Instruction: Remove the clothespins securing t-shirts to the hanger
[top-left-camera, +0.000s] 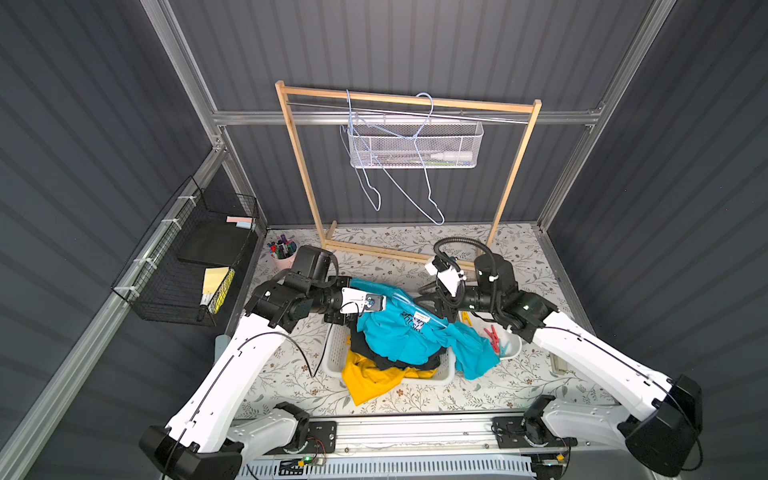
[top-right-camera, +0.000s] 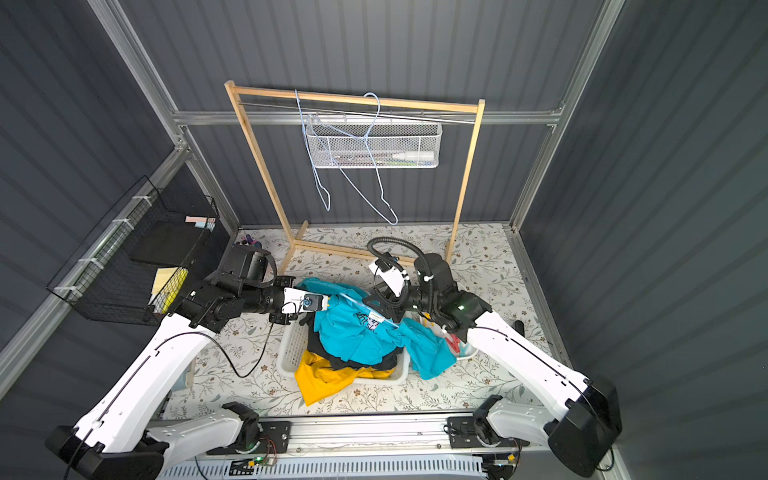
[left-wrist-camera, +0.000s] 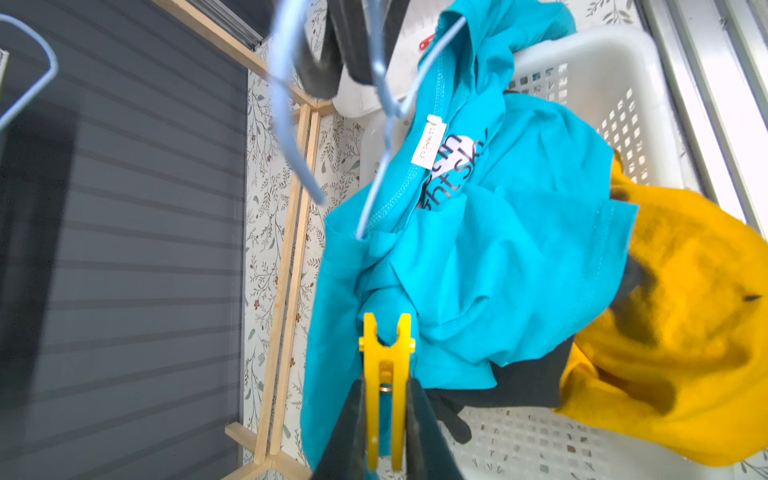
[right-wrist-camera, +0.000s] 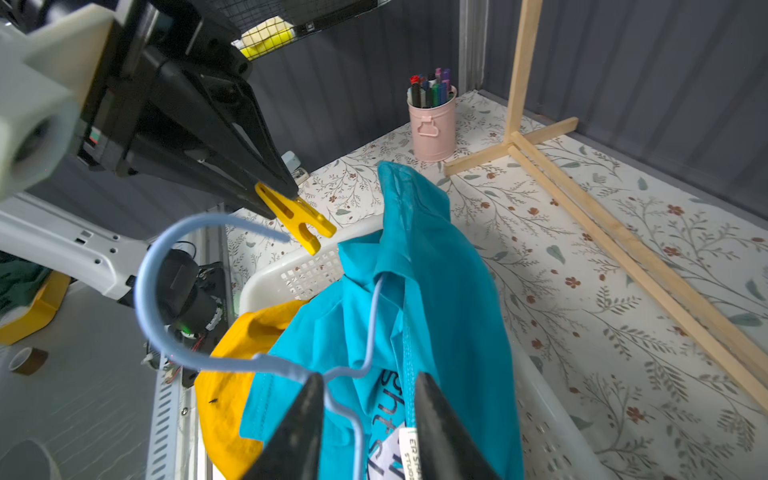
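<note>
A teal t-shirt (top-left-camera: 400, 336) lies heaped on the white laundry basket (top-right-camera: 289, 356). A pale-blue hanger (right-wrist-camera: 184, 352) runs into its neck, with the hook raised. My left gripper is shut on a yellow clothespin (right-wrist-camera: 292, 212), held at the shirt's left end. My right gripper hovers over the hanger and collar at the basket's right half, its fingers apart; whether anything sits between them is unclear.
A yellow shirt (left-wrist-camera: 680, 304) and dark cloth lie beneath. A small tray with red clothespins (top-left-camera: 493, 340) stands at the right. Behind is a wooden rack (top-left-camera: 520, 160) with empty hangers; a pen cup (right-wrist-camera: 432, 132) stands at back left.
</note>
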